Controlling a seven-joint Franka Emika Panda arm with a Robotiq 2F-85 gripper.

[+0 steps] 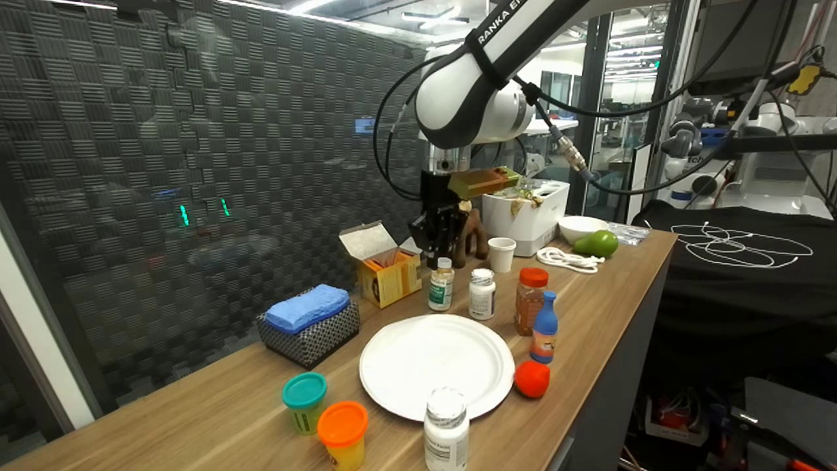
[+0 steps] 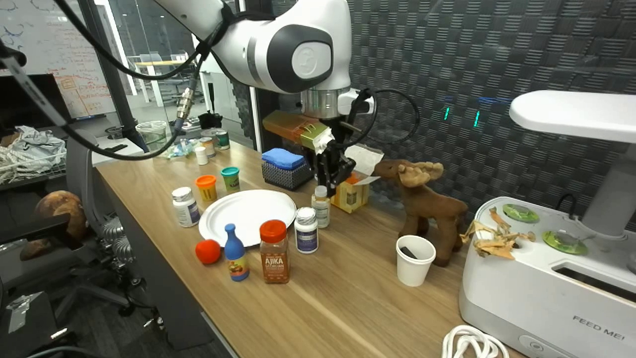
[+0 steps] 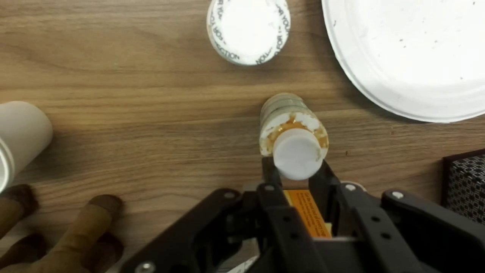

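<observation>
A bottle with a white cap (image 3: 298, 154) and brown smears on its shoulder stands on the wooden table just beyond the white plate (image 1: 436, 365). In exterior view 1 it leans slightly. My gripper reaches down on its far side, one fingertip on either side of the cap. The gap is about as wide as the cap; whether both fingers press on it cannot be made out. In exterior view 2 the bottle (image 2: 321, 210) is just below the black gripper, near a second white bottle (image 2: 306, 231).
The open yellow tea box (image 1: 390, 275) stands close behind the gripper. A toy moose (image 2: 426, 203) and a white cup (image 2: 414, 262) are to one side. Around the plate stand the red-capped jar (image 2: 275, 253), blue bottle (image 2: 236, 255), tomato (image 2: 208, 251) and tissue box (image 1: 310, 333).
</observation>
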